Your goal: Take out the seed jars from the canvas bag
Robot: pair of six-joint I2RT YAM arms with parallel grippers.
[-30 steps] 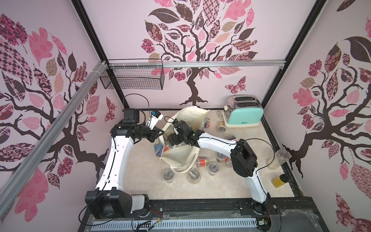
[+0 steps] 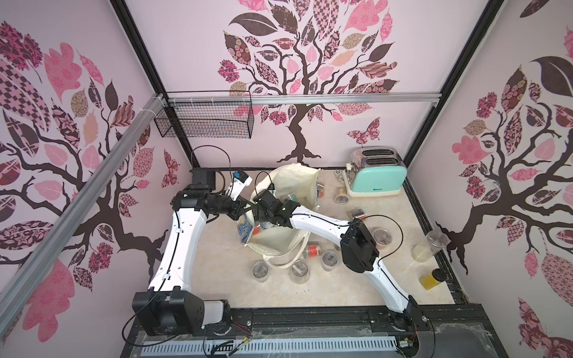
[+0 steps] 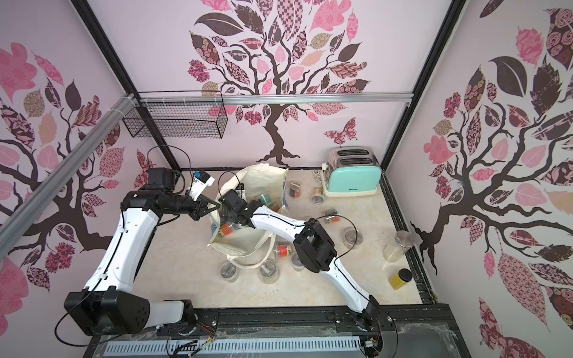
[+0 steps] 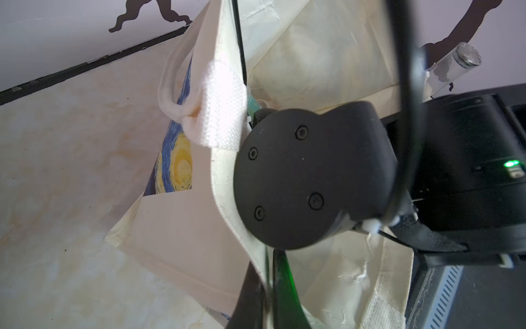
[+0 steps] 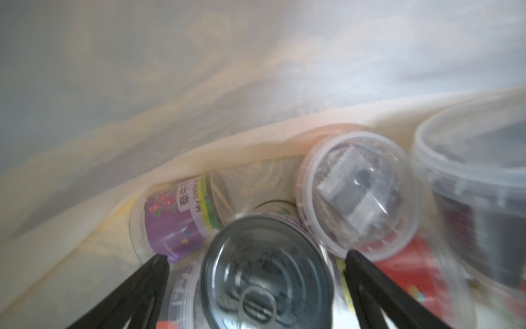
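Note:
The canvas bag (image 2: 280, 241) stands mid-table. My left gripper is shut on its left rim (image 4: 230, 197). My right gripper reaches inside, open around a dark-lidded jar (image 5: 265, 274); I cannot tell whether the fingers touch it. Beside that lie a purple-labelled jar (image 5: 169, 219), a clear-lidded jar (image 5: 356, 192), a larger tub (image 5: 476, 219) and a red-labelled jar (image 5: 416, 279). In the left wrist view the right gripper's body hides much of the bag's inside.
Several jars stand outside the bag, in front (image 2: 260, 271) and to the right (image 2: 341, 195). A mint toaster (image 2: 376, 176) is at the back right, a yellow jar (image 2: 431, 279) at the front right. The table's left is clear. A wire basket (image 2: 204, 119) hangs above.
My right arm has shifted left, its gripper deeper at the bag's left part. The left arm and bag are nearly unchanged.

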